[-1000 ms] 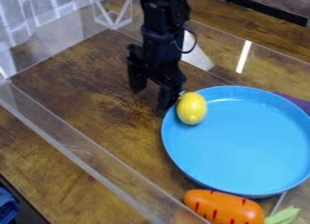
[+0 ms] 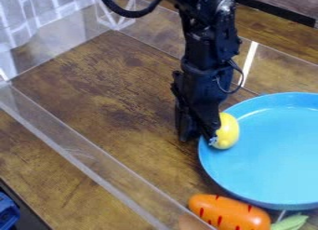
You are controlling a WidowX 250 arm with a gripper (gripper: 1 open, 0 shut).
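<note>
My black gripper [image 2: 206, 131] reaches down from the top to the left rim of the blue plate [image 2: 267, 173], right beside a yellow object [image 2: 226, 130] on that rim. The fingertips partly cover one another and the yellow object's left side; I see nothing clearly held between them.
An orange toy carrot [image 2: 230, 213] with green leaves lies in front of the plate at the bottom. Clear plastic walls border the brown wooden surface [image 2: 93, 103], whose left part is bare. A blue item sits at the bottom left corner.
The gripper has moved right and down toward the viewer. The yellow object and the blue plate have shifted right and down with it.
</note>
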